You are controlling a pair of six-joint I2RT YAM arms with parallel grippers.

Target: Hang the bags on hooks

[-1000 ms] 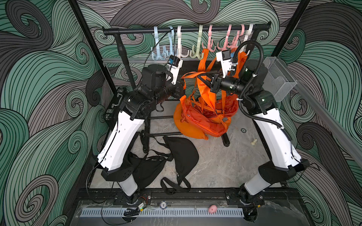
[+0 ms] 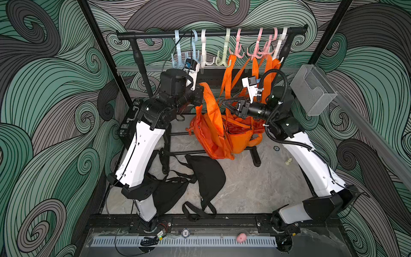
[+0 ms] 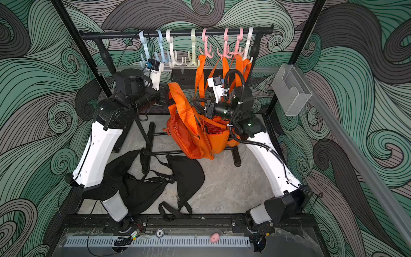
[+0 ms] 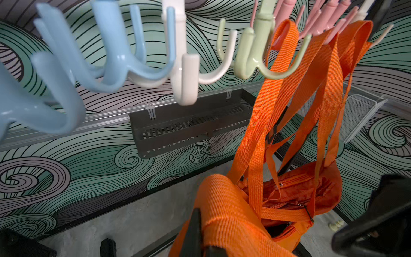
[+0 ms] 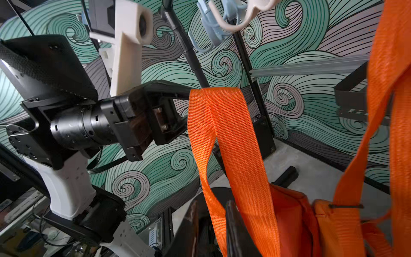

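Pinched in my left gripper, which is shut, is an orange strap (image 5: 227, 124) folded over at its top. Below it hangs the orange bag (image 2: 205, 137), in front of another orange bag (image 2: 239, 139). More orange straps (image 4: 325, 94) run up to the pink and white hooks. My right gripper is part open beside the held strap, low in its wrist view; one finger overlaps the strap's edge, but nothing is clearly gripped. Blue hooks (image 4: 113, 47), a white hook (image 4: 185, 81) and a green hook (image 4: 256, 47) hang from the rail (image 2: 162, 35).
Black bags (image 2: 205, 171) lie on the floor at the front left. A grey mesh basket (image 2: 314, 92) is at the right wall and a dark tray (image 4: 192, 124) behind the rack. Floor is clear at the front right.
My right gripper has come down and slightly left, away from the upper straps. The held bag has turned and its strap now stands up as a loop. My left gripper shifted slightly.
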